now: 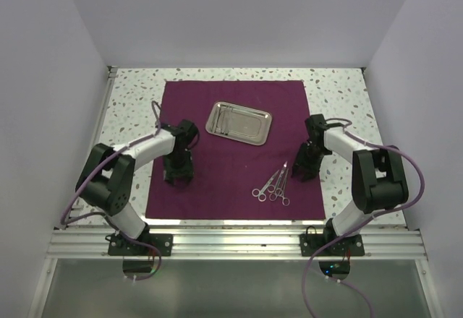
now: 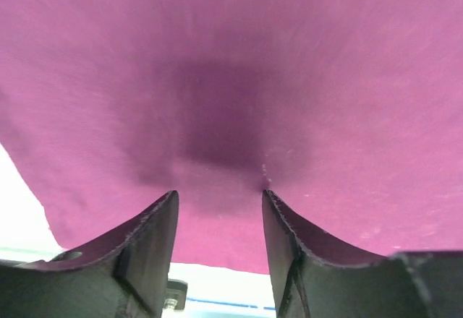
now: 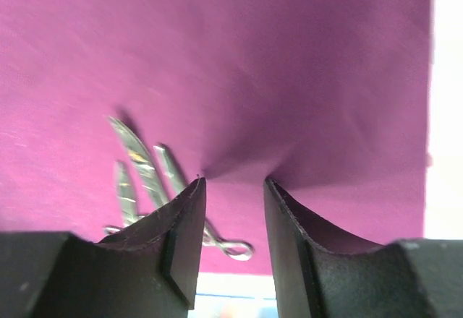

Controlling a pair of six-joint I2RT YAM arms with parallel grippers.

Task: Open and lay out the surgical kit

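The maroon cloth (image 1: pixel 217 170) lies spread on the speckled table, with a metal tray (image 1: pixel 239 123) near its back and thin instruments inside at the tray's left. Several scissor-like instruments (image 1: pixel 273 186) lie together at the front right of the cloth. My left gripper is over the cloth's left side, its fingers parted and nothing held between them. My right gripper is down at the cloth's right side, beside the instruments; creased cloth shows between its fingertips, and it is shut on this fold.
Speckled table strips (image 1: pixel 130 108) show along both sides of the cloth. A metal rail (image 1: pixel 239 242) runs along the table's front edge. The middle of the cloth is bare.
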